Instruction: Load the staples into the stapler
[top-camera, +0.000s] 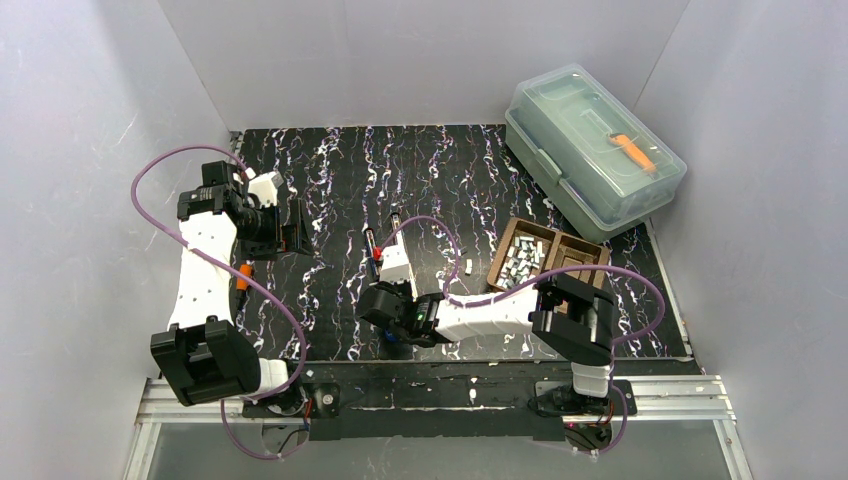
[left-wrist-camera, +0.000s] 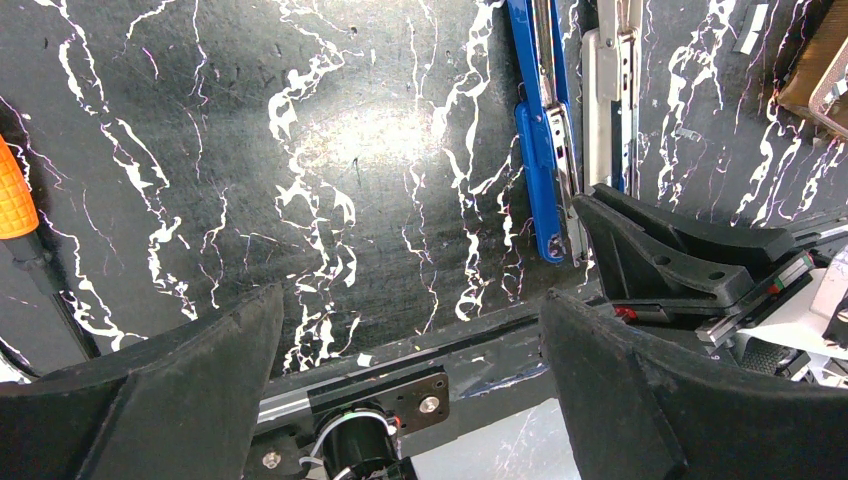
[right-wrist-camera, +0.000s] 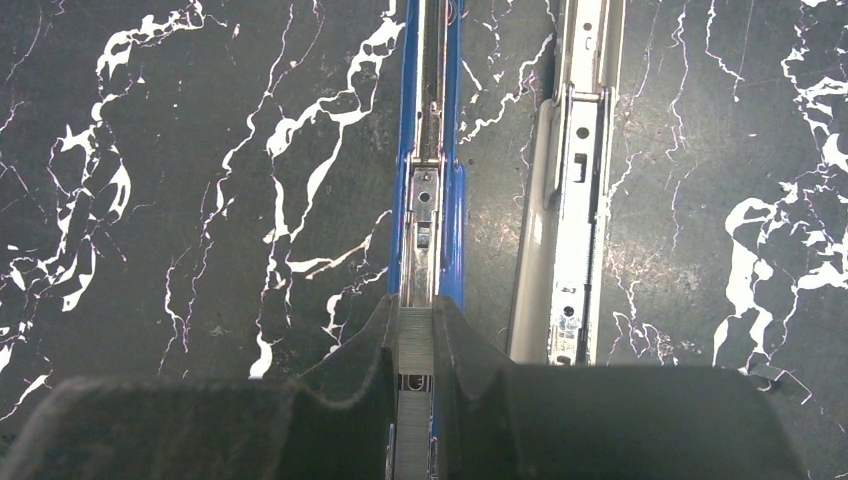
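Observation:
The blue stapler (right-wrist-camera: 453, 220) lies open on the dark table, its metal channel facing up. Beside it, to the right, is a beige stapler (right-wrist-camera: 535, 235), also opened out. My right gripper is over the near part of the blue stapler, shut on a grey staple strip (right-wrist-camera: 416, 345) lined up with the channel. More grey ridged metal shows nearer, between the fingers; I cannot tell whether it is a second strip. How deep the held strip sits is unclear. Away to the left, my left gripper is open and empty.
A brown divided box (top-camera: 551, 256) with several staple pieces stands on the right, a loose piece (top-camera: 468, 267) left of it. Behind is a lidded green case (top-camera: 560, 125). An orange-handled tool (left-wrist-camera: 14, 195) lies at the left. The table's middle left is clear.

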